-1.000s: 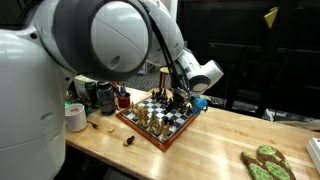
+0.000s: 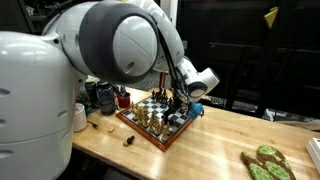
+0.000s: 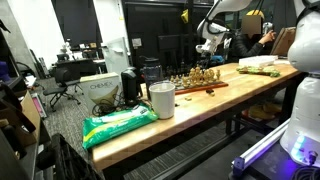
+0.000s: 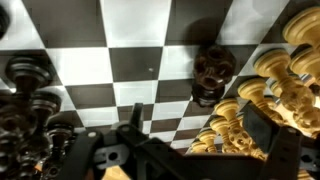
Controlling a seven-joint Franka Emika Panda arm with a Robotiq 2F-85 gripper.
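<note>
A chessboard (image 2: pixel 138 127) with a reddish-brown border rests on the wooden table. In the wrist view its black and white squares (image 4: pixel 133 22) fill most of the picture. Dark chess pieces (image 4: pixel 28 72) crowd the left side, and pale wooden pieces (image 4: pixel 303 95) stand along the right. A single dark piece (image 4: pixel 212 70) stands apart from the other dark ones, close to the pale group. My gripper is open above the board, its fingers wide apart at the lower edge, with nothing seen gripped. The lone dark piece appears ahead of the gap between them.
A dark loose piece (image 2: pixel 129 141) lies on the table in front of the board. Cups and a mug (image 2: pixel 76 118) stand left of it. A green patterned item (image 2: pixel 267 162) lies at the right, with clear table between.
The big white arm segment has swung lower and toward the camera, covering more of the mug. The wrist end has shifted slightly left and down. The board looks unmoved.
</note>
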